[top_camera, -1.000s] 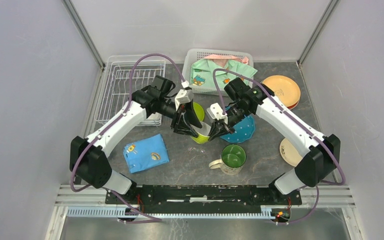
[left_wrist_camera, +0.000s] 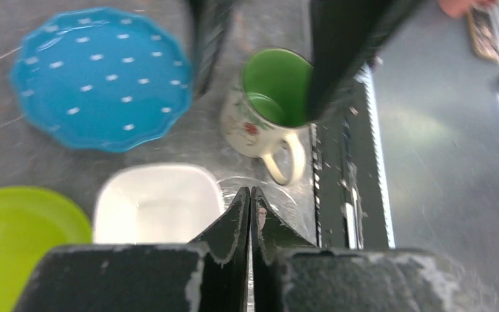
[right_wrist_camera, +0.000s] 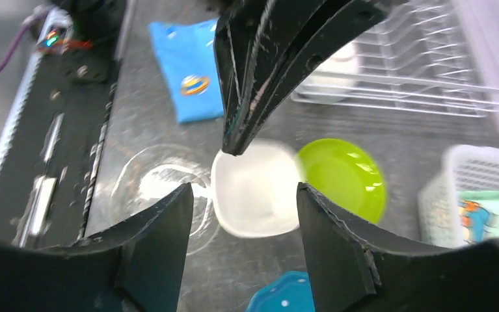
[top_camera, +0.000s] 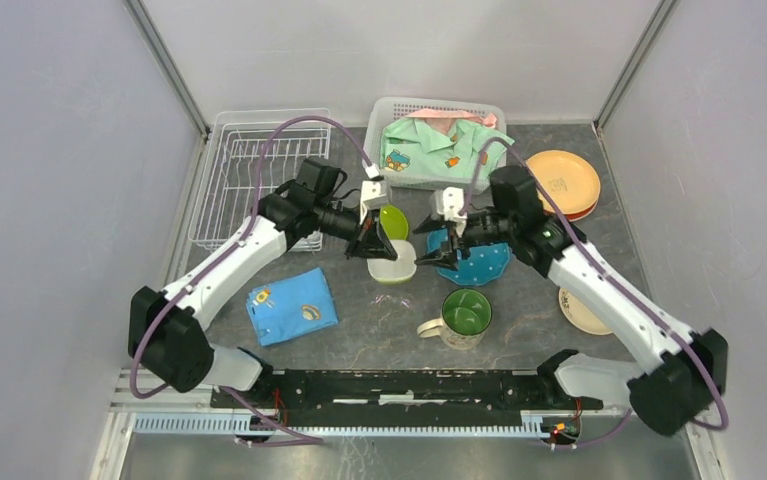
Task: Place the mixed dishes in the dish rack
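Observation:
A small white bowl (top_camera: 392, 262) with a green outside lies at the middle, beside a lime green plate (left_wrist_camera: 19, 253). My left gripper is shut above the bowl, nothing visible between its fingers. My right gripper stands open beside and over the bowl, nothing between its fingers. A blue dotted plate (left_wrist_camera: 103, 78) lies to the right, a floral mug (left_wrist_camera: 246, 130) in front of it. A clear glass dish (right_wrist_camera: 136, 188) is beside the bowl. The dish rack (top_camera: 221, 190) stands at the back left, with something white in it.
A basket of cloths (top_camera: 439, 150) is at the back. Orange plates (top_camera: 564, 180) and a cream plate (top_camera: 577, 312) lie at the right edge. A folded blue cloth (top_camera: 289, 305) is at the front left. Both arms' grippers are close together over the middle.
The right gripper has drawn away to the right and opened. The left gripper has moved slightly up from the bowl, which now shows more fully.

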